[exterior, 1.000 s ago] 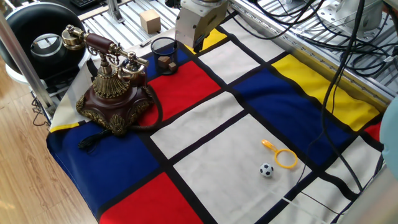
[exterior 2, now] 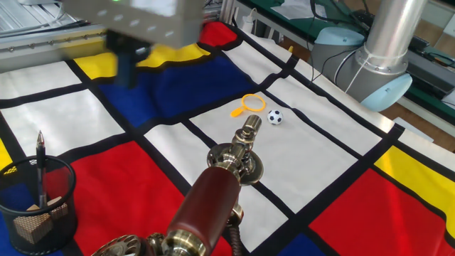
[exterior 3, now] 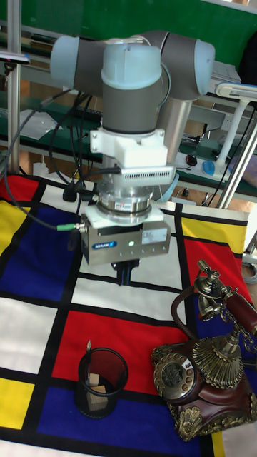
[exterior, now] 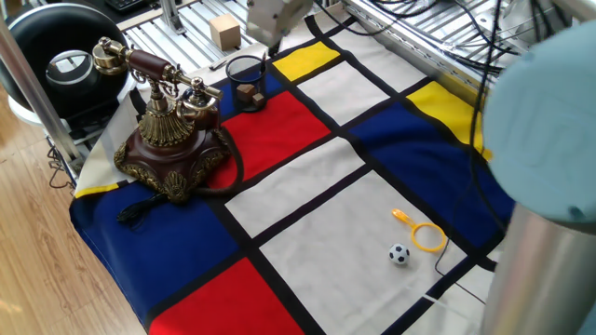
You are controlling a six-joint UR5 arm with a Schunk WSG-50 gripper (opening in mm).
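Observation:
My gripper [exterior 3: 126, 273] hangs above the cloth, its dark fingers pointing down; whether they are parted does not show. In exterior view 2 it is blurred, and exterior view 1 catches only its lower end at the top edge. A black mesh pen holder [exterior 2: 37, 220] stands on the cloth, holding a pen [exterior 2: 40, 167] and small wooden blocks [exterior 3: 94, 387]. On a pale patch lie a small black-and-white football [exterior: 399, 254] and a yellow ring with a handle [exterior: 427, 237], close together. No object shows in the gripper.
An ornate antique telephone [exterior: 172, 140] stands beside the pen holder, a tall obstacle. A wooden cube [exterior: 224, 32] rests on the slatted metal surface behind. Cables hang over the right side. The middle of the patterned cloth [exterior: 321, 247] is largely clear.
In exterior view 1 my gripper has moved up and left, toward the top edge near the pen holder. The pale blue arm joint has swung into view at right. The tabletop objects stayed put.

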